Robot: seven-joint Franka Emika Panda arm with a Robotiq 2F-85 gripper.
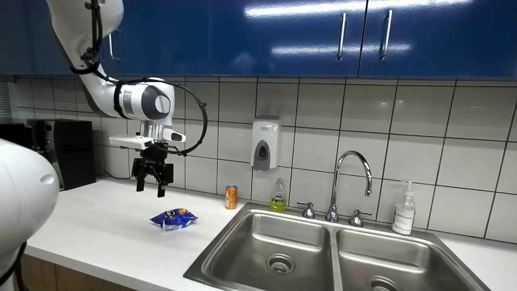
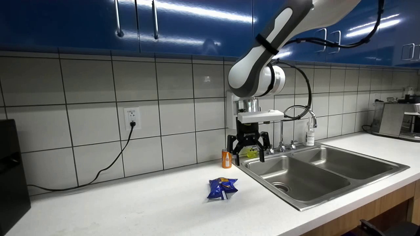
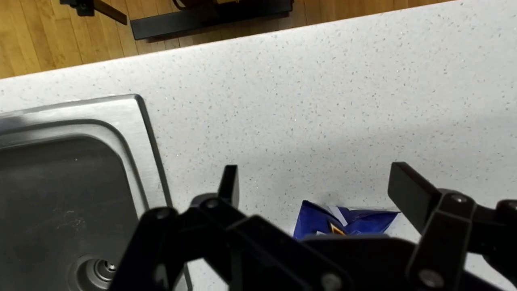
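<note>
My gripper [image 1: 151,191] hangs open above the white counter, nothing between its fingers. On the counter lies a crumpled blue snack bag [image 1: 174,219], below the gripper and apart from it in exterior view 1. The same bag [image 2: 222,188] shows in exterior view 2, lower than the fingertips. From the wrist, part of the bag [image 3: 315,220] appears between the spread fingers, while the gripper's own body hides the rest. An orange can [image 1: 231,197] stands upright near the back wall.
A steel double sink [image 1: 334,252] lies to the right, with a tall faucet [image 1: 335,189] behind it. Dish soap [image 1: 278,196] and a pump bottle [image 1: 403,213] stand at its back edge. A black appliance [image 1: 72,152] occupies the far left; open counter [image 2: 130,208] lies between.
</note>
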